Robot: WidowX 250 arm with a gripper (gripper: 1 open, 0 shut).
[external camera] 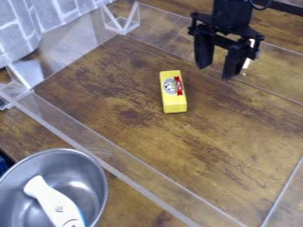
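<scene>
My black gripper (218, 56) hangs in the upper right of the camera view, above and to the right of a yellow box (174, 100). It is open and apart from the box, which lies on the brown wooden surface (142, 151) with a small red and white label on top. A small pale glint shows behind the gripper.
A steel bowl (83, 182) with a white toy fish (52, 202) in it stands at the lower left. Clear plastic walls edge the wooden area. The middle of the surface around the box is free.
</scene>
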